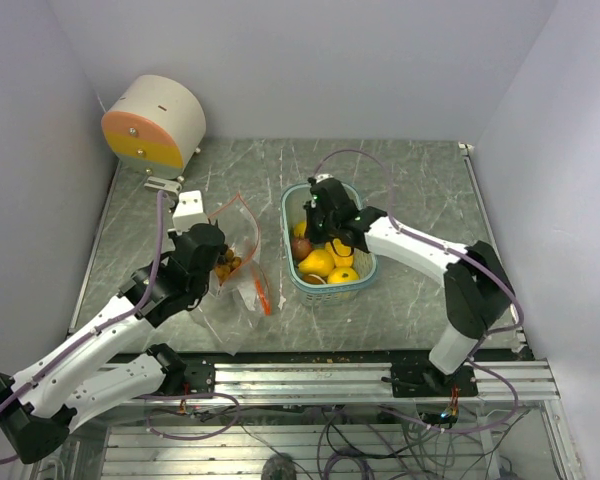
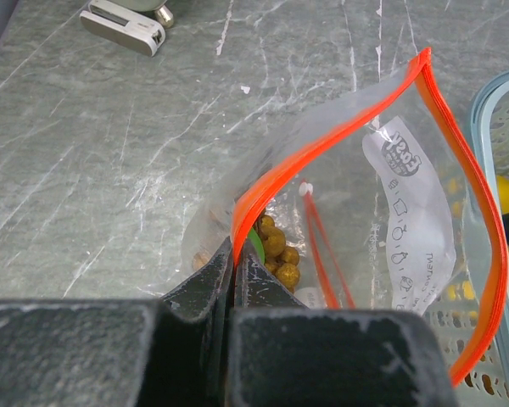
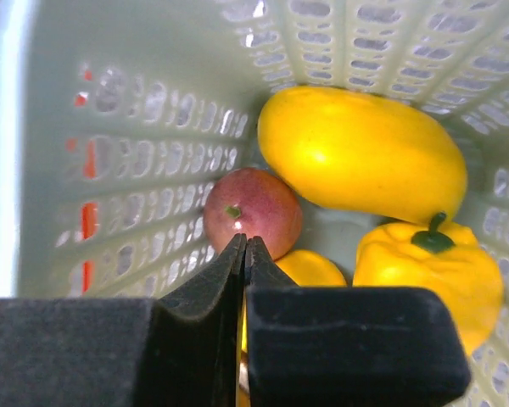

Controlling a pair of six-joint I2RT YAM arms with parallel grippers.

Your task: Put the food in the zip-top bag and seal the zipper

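The clear zip top bag [image 2: 411, 212] stands with its mouth spread, and my left gripper is shut on its orange zipper edge. Brown clustered food [image 2: 280, 250] lies inside the bag. Over the basket, my right gripper has its fingertips together with nothing between them. Beneath and behind those fingers, the pear [image 3: 310, 270] is mostly hidden in the right wrist view. A reddish round fruit [image 3: 253, 210] sits just past the fingertips, against the basket wall. Beyond it lie a long yellow food [image 3: 365, 153] and a yellow pepper [image 3: 433, 275].
The pale blue basket [image 1: 288, 225] stands just right of the bag, its perforated walls close around my right gripper. A yellow round food [image 1: 343, 275] lies at its near end. A rounded orange-fronted container [image 1: 150, 125] is at the back left. Table right of the basket is clear.
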